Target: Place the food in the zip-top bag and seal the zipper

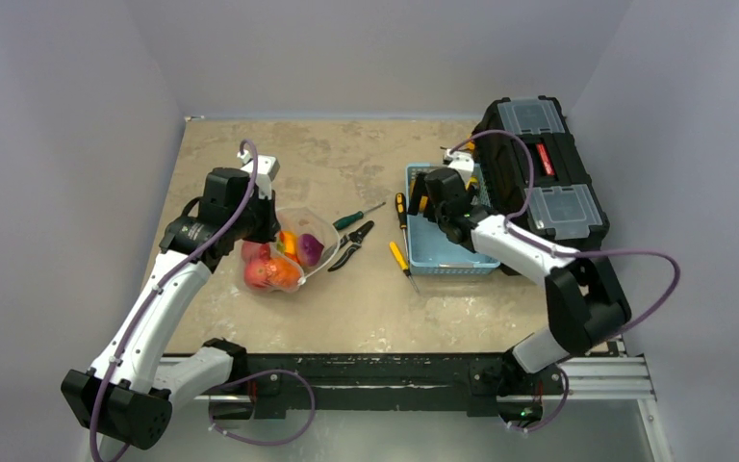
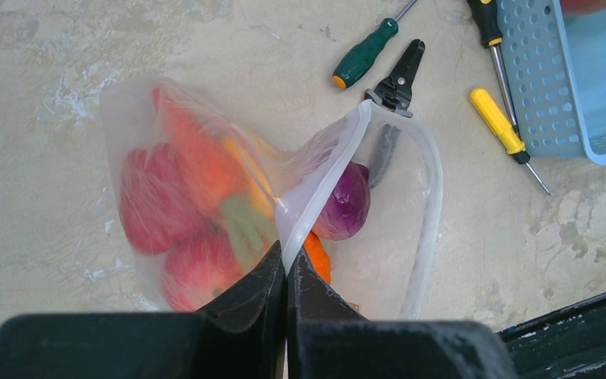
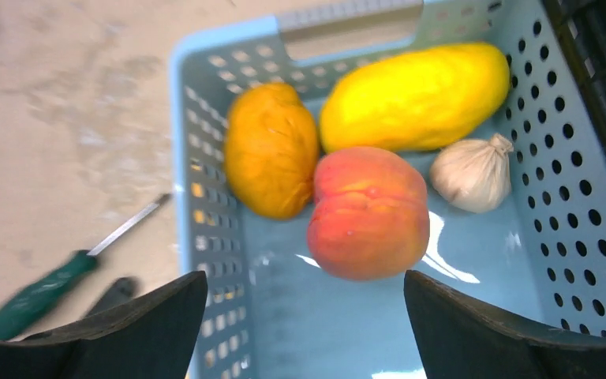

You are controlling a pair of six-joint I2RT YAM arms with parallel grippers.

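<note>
In the left wrist view my left gripper is shut on the white rim of the clear zip top bag (image 2: 434, 189). The bag lies with its mouth open to the right. Inside are a carrot (image 2: 197, 158), red round foods (image 2: 158, 205), something yellow and a purple onion (image 2: 346, 204) near the mouth. My right gripper stands open above the blue basket (image 3: 205, 51), nothing between its fingers. Ahead of it in the basket are a peach (image 3: 369, 213), an orange-yellow food (image 3: 272, 150), a long yellow food (image 3: 414, 96) and a garlic bulb (image 3: 473, 174).
Between bag and basket lie a green screwdriver (image 1: 349, 220), black-handled pliers (image 1: 356, 241) and two yellow-and-black screwdrivers, one beside the basket (image 1: 401, 212). A black toolbox (image 1: 558, 164) stands right of the basket. Bare table is free in front and behind.
</note>
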